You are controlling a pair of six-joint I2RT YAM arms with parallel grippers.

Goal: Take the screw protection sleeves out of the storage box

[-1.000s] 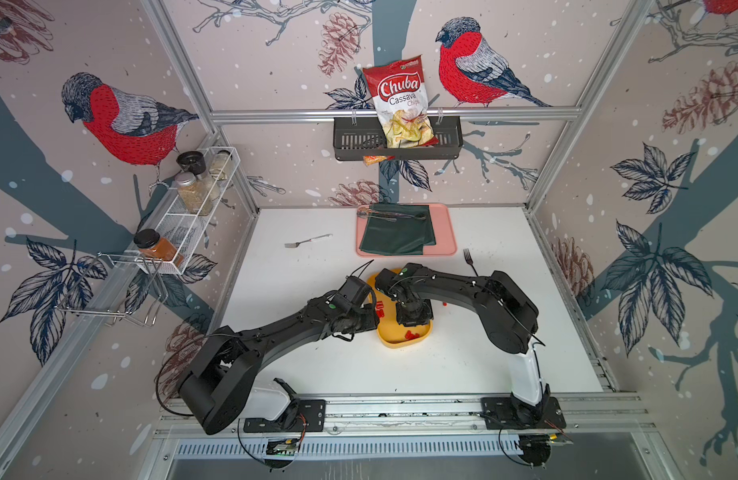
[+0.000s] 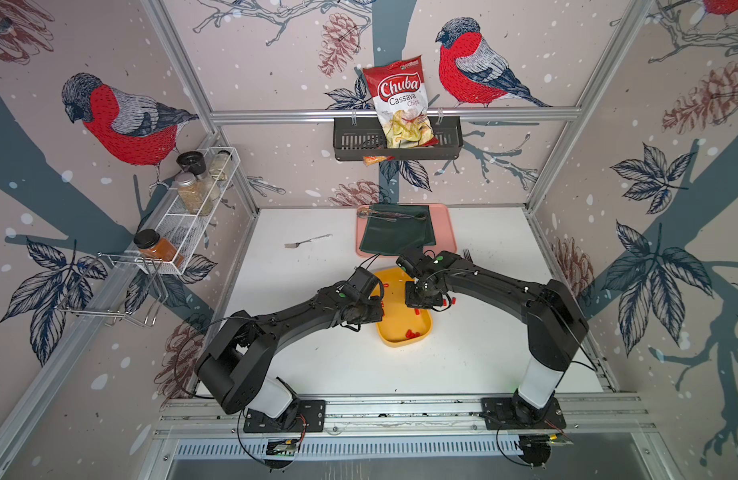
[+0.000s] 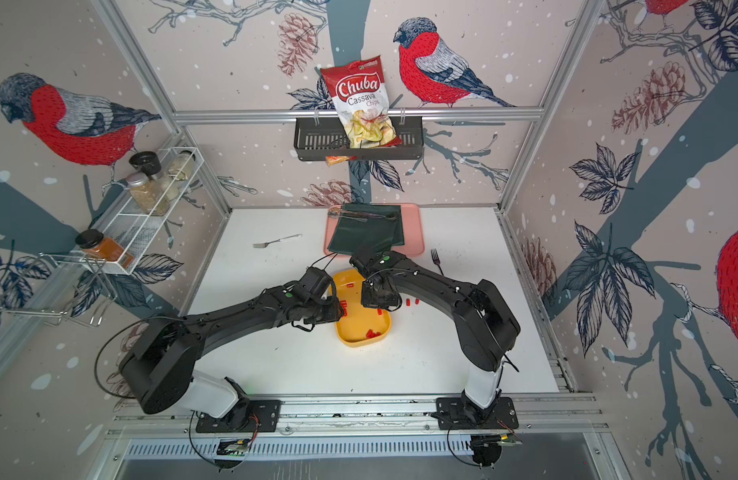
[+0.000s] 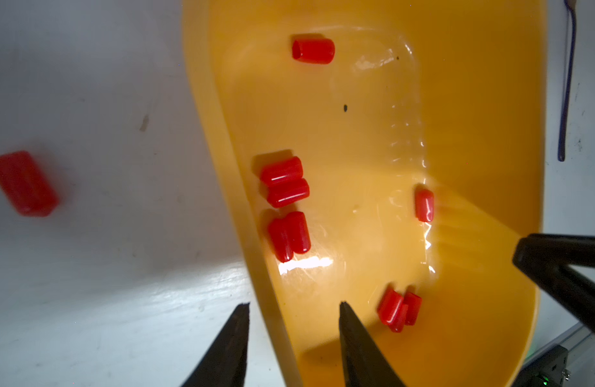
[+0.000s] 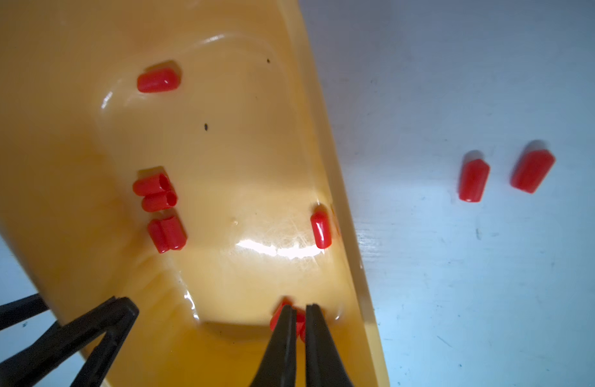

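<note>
Red screw protection sleeves lie in the yellow storage box (image 4: 236, 187): a lone sleeve (image 4: 313, 51) at the far end, several sleeves by the left wall, a single sleeve (image 5: 320, 229) near the right wall, and a cluster of sleeves (image 4: 398, 309) at the near end. On the table, one sleeve (image 4: 24, 183) rests left of the box and two sleeves (image 5: 473, 179) lie right of it. My left gripper is open and empty above the left rim. Over the box, my right gripper is shut; red sleeves show behind its fingertips, partly hidden.
Behind the box stands a pink tray (image 2: 447, 232) with a dark green cloth (image 2: 401, 233). A fork (image 2: 308, 241) lies at the back left, and another fork (image 3: 437, 260) to the right of the tray. The front of the table is clear.
My right gripper has moved back and to the right, uncovering a sleeve in the box. The left arm has shifted slightly right, toward the box.
</note>
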